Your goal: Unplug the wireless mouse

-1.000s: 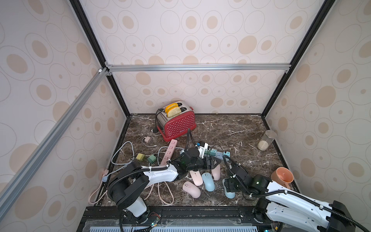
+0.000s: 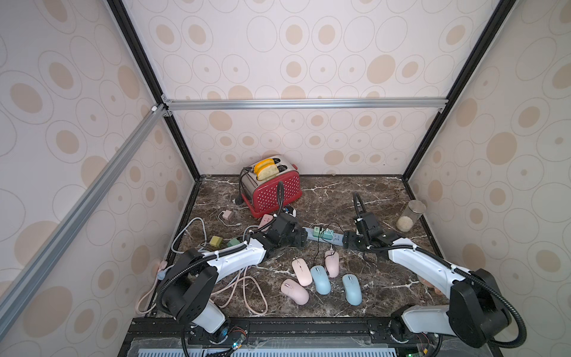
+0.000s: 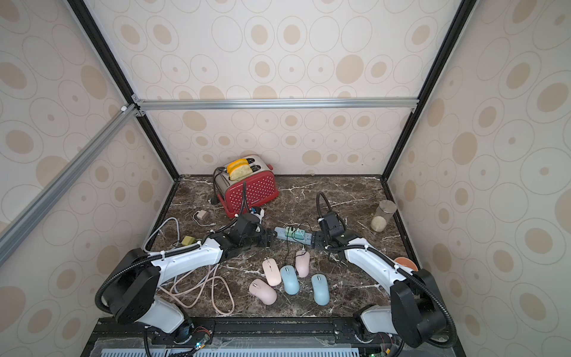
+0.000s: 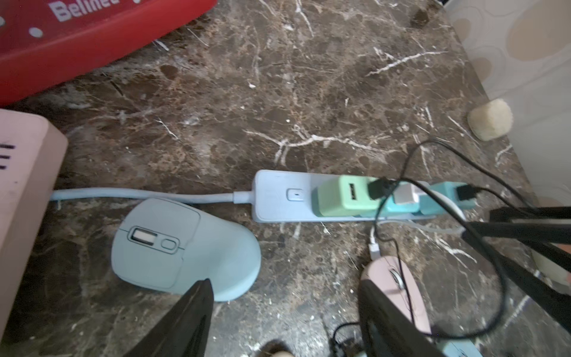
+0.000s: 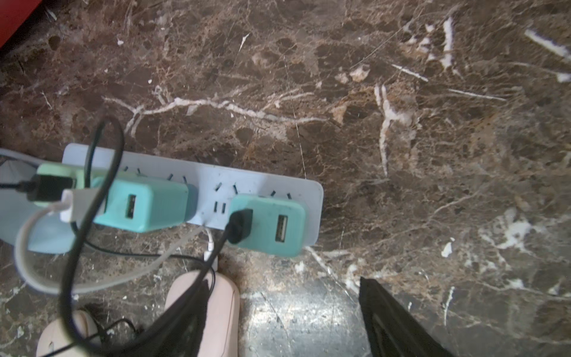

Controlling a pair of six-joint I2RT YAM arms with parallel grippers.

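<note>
A pale blue power strip (image 5: 205, 190) carries several mint and teal chargers (image 5: 148, 202), with black and white cables plugged in. Pink and blue mice (image 2: 331, 263) lie in front; a white cable (image 4: 374, 244) reaches the pink one beside the strip. Another pale mouse (image 4: 184, 250) lies left of the strip in the left wrist view. My open left gripper hovers above and near the strip's left end, empty. My open right gripper is above the strip's right end, its fingers just in front of the rightmost charger, nothing between them.
A red toaster (image 2: 270, 196) stands behind on the left, near a pink power strip (image 2: 265, 220) and loose cables. A glass jar (image 2: 411, 214) stands at the right. The marble table is clear behind the blue strip.
My right arm has risen from over the front-right mouse to the strip's right end, moving backward. My left arm has shifted back and slightly left from over the mice.
</note>
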